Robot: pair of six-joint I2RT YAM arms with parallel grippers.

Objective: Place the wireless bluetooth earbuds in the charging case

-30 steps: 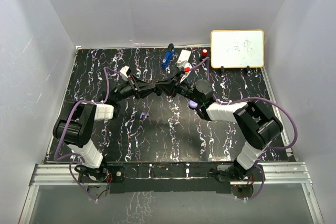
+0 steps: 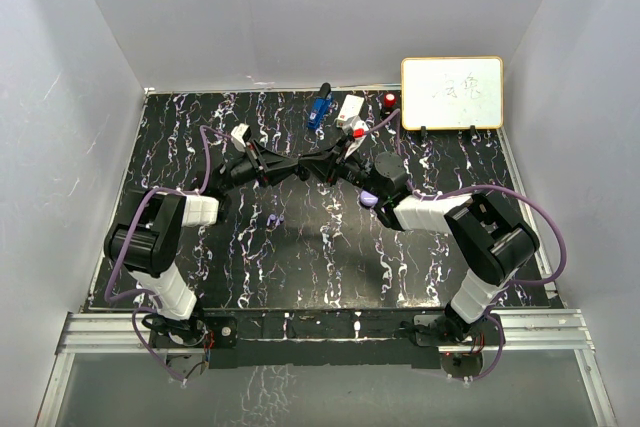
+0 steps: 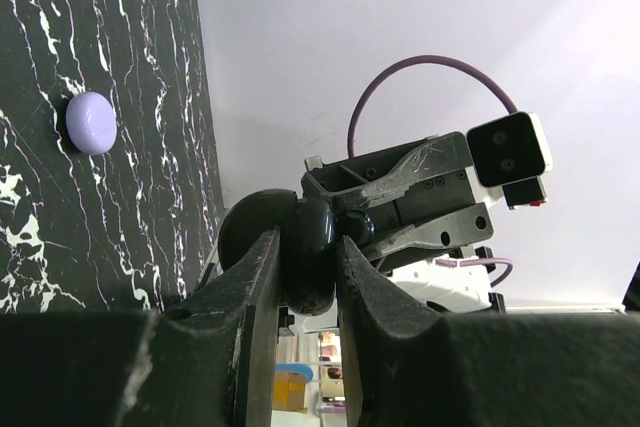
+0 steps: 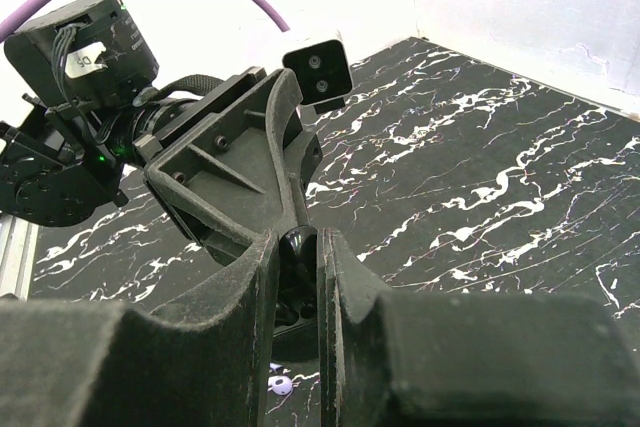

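Note:
In the left wrist view, my left gripper is shut on a glossy black charging case (image 3: 308, 282). A dark rounded part of it bulges out to the left. My right gripper (image 2: 310, 167) meets the left one above the table in the top view. Its fingers (image 3: 405, 182) reach in beside the case from the right. Between them shows a small glossy black piece (image 4: 298, 245), seemingly an earbud; most of it is hidden. Whether this piece sits inside the case cannot be made out.
On the table below lie small purple earbuds (image 2: 275, 220) and a purple oval case (image 3: 91, 123). At the back are a blue item (image 2: 319, 112), a white box (image 2: 350, 109), a red-capped bottle (image 2: 388, 104) and a whiteboard (image 2: 452, 93). The front middle is clear.
Both arms have shifted very slightly to the right, with the grippers still together. Nothing on the table has moved.

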